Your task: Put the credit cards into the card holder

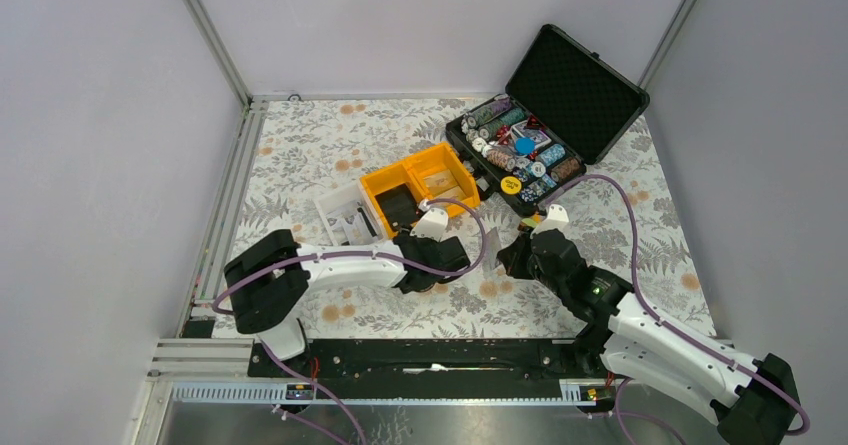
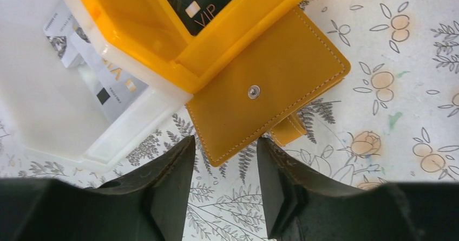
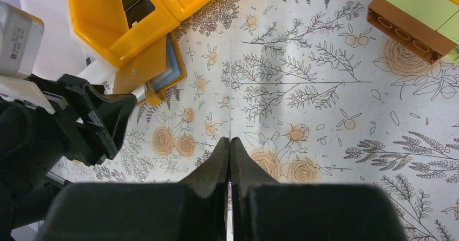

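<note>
The tan leather card holder lies on the cloth against the yellow organizer; the right wrist view shows blue-grey sleeves [image 3: 168,67] inside it. My left gripper stands part open at its near edge, with no object visibly held. Pale cards [image 2: 108,73] lie in the white tray [image 2: 65,122]; a black VIP card [image 2: 200,2] is in the yellow organizer [image 2: 216,46]. My right gripper is shut, pointing at bare cloth to the right of the holder, a thin pale card held between its fingers.
An open black case [image 1: 575,85] of chips and cards stands at the back right. Coloured blocks [image 3: 414,19] lie ahead of my right gripper. Bare cloth is free at the left and front right.
</note>
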